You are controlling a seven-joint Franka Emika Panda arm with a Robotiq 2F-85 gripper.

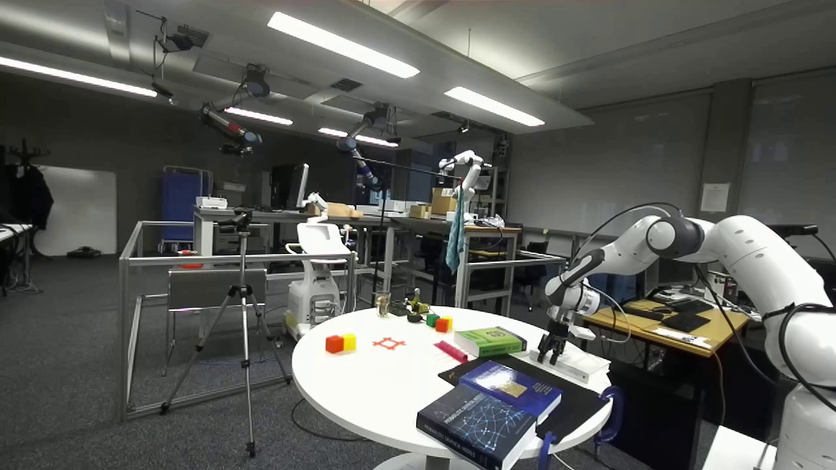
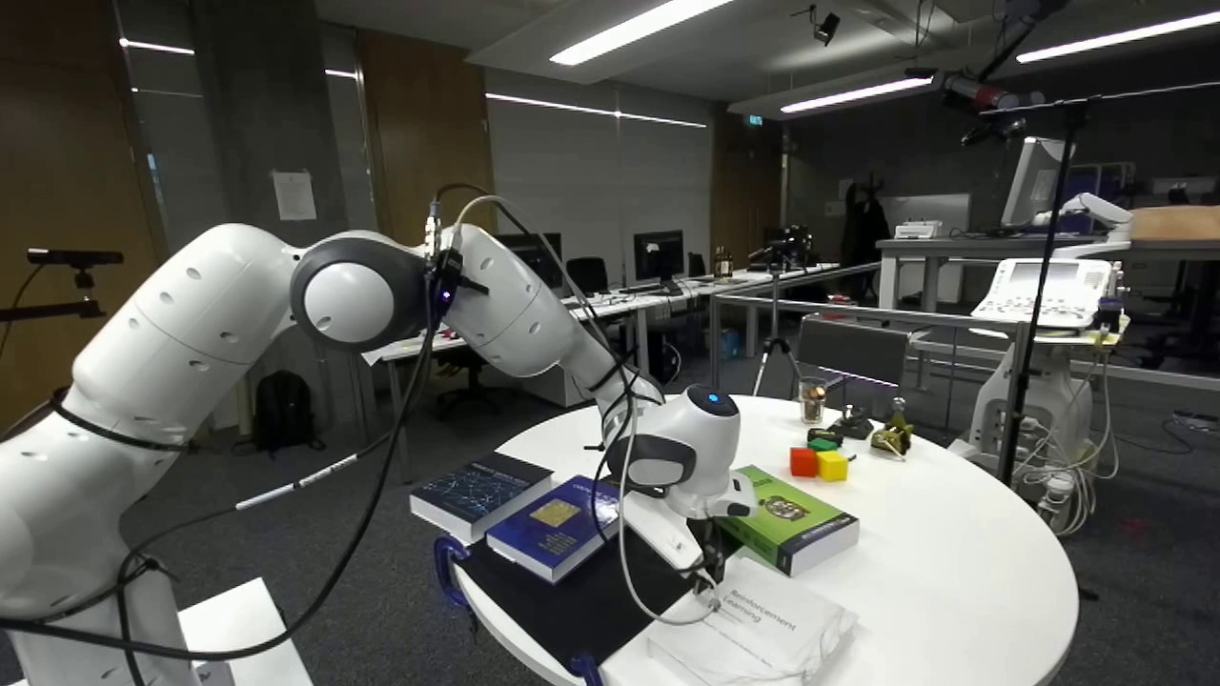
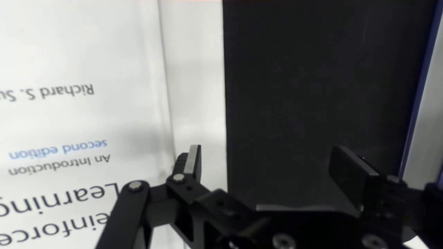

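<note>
A white Reinforcement Learning book (image 2: 778, 623) lies flat at the table's edge. My gripper is open, low beside that book, with nothing held between its fingers. In the wrist view its left finger (image 3: 192, 159) is at the white book's (image 3: 83, 120) side edge, seemingly against it. The right finger (image 3: 353, 172) is over the black mat (image 3: 315, 83), near the blue book's edge (image 3: 419, 99). Exterior view 1 has the gripper (image 1: 548, 358) at the near end of the white book (image 1: 581, 363); exact contact there is too small to tell.
A green book (image 1: 491, 341) lies behind the gripper. On the mat and table's front are a blue book (image 1: 513, 388) and a dark patterned book (image 1: 478, 423). Coloured cubes (image 1: 340, 343) and a pink item (image 1: 450, 351) lie farther off. The table's left half (image 1: 353, 384) is mostly clear.
</note>
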